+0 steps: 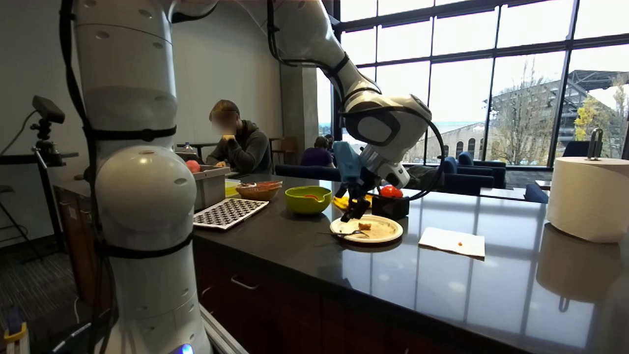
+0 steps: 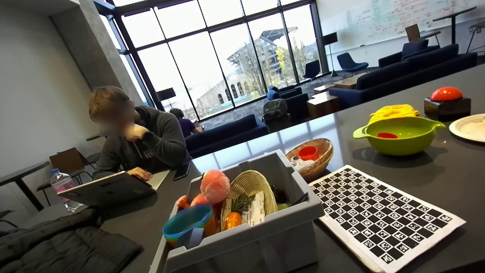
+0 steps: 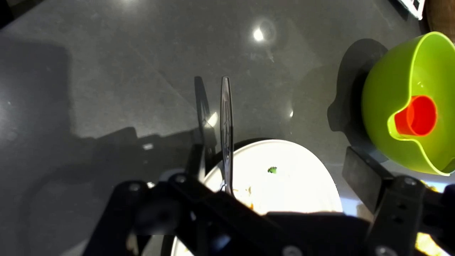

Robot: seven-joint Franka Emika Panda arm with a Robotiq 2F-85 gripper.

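Note:
My gripper [image 1: 352,216] hangs just over the far left part of a white plate [image 1: 386,232]. Its fingers stand wide apart in the wrist view, one finger [image 3: 365,177] on the right near the bowl and the other left of the plate. A dark fork [image 3: 226,123] rests across the plate's rim with its handle sticking out over the counter; my gripper's body hides its tines in that view. On the plate are a brown food piece [image 1: 364,226] and a small green bit [image 3: 272,170]. Nothing shows held between the fingers.
Beside the plate stand a green bowl [image 1: 307,200] with a red cup [image 3: 416,115] in it, a yellow cloth [image 2: 393,112] and a black box with a red dome [image 2: 446,94]. A napkin [image 1: 452,242] and paper towel roll [image 1: 589,197] lie to the right. The front counter is clear.

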